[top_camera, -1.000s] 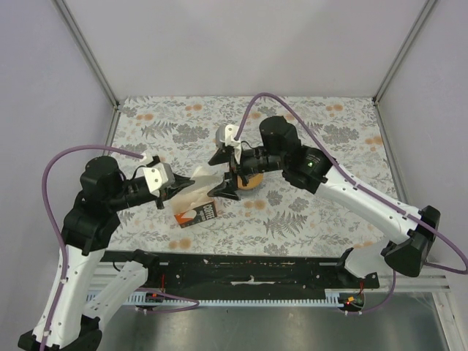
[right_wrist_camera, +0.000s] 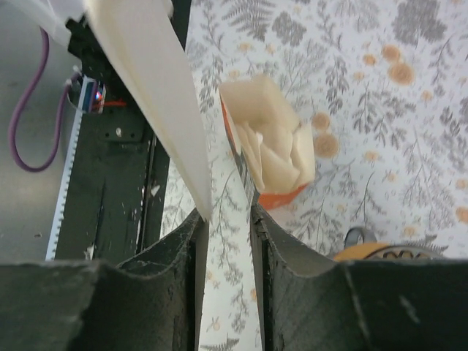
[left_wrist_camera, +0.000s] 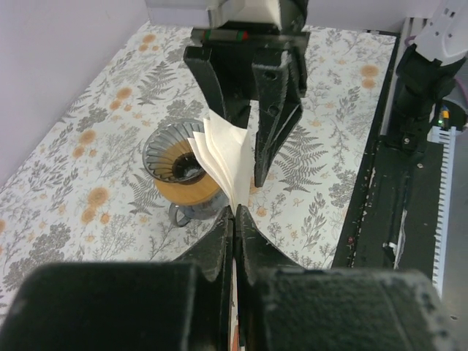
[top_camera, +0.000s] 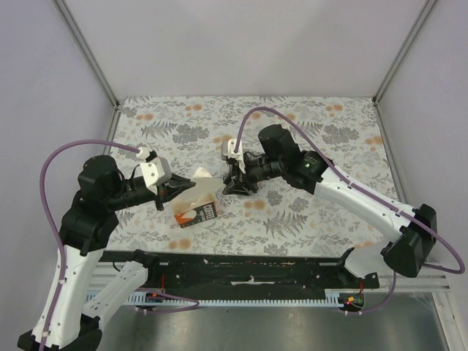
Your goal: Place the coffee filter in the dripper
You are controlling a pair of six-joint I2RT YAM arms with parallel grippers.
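Note:
A white paper filter point(top_camera: 202, 186) stretches out from my left gripper point(top_camera: 174, 191), which is shut on it; in the left wrist view its folded top point(left_wrist_camera: 223, 152) fans out before the right fingers. My right gripper point(top_camera: 238, 187) is just to the right, its fingers slightly apart at the filter's free end in the right wrist view; whether they touch it is unclear. The dripper point(left_wrist_camera: 180, 186), a clear ribbed cone on a wooden ring, stands behind, mostly hidden under the right gripper in the top view.
An open box of filters point(top_camera: 194, 215) with an orange label lies below the grippers. The patterned mat point(top_camera: 329, 124) is clear at the back. A dark strip point(top_camera: 219, 267) runs along the front edge.
My right gripper has shifted right from over the filter, its fingers having drawn closer together since a second ago. The left arm has barely moved.

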